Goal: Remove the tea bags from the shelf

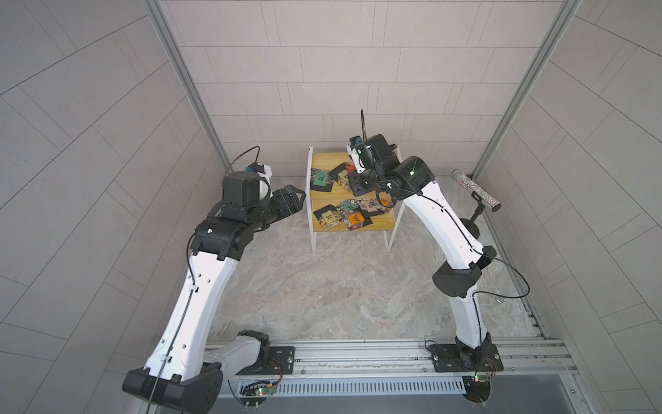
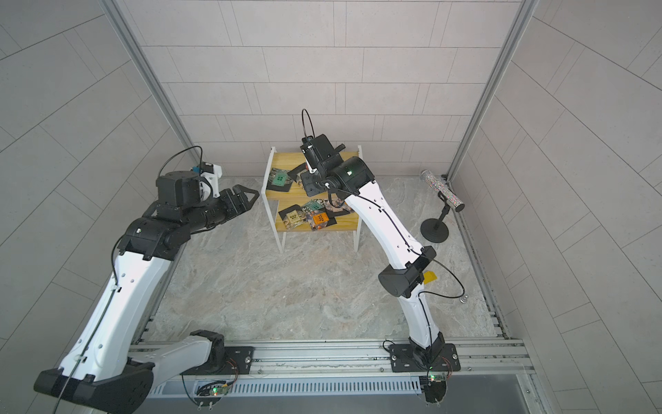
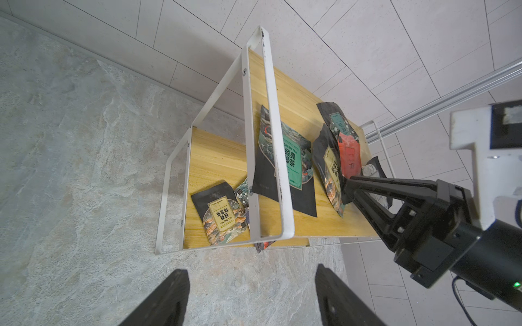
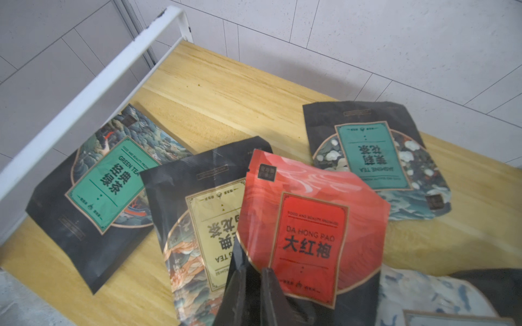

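On the shelf's upper board [image 4: 217, 81] lie several tea bags: a green-label bag [image 4: 108, 179], a yellow-label bag [image 4: 201, 217], a red Da Hong Pao bag [image 4: 315, 228] overlapping it, a jasmine bag [image 4: 375, 157] and a pale one [image 4: 435, 298] partly cut off. My right gripper is at the red bag's dark lower left part, fingertips nearly together; whether the bag's edge is between them is unclear. Clear of the shelf on its left side, my left gripper stands open and empty. More bags, including a yellow-label one [image 3: 223, 214], lie on the lower board.
White metal side frames [image 3: 277, 146] bound the shelf, the left one close to the green-label bag. A black stand with a patterned cylinder [image 2: 441, 189] is on the floor at the right. The floor [image 1: 310, 289] in front of the shelf is clear.
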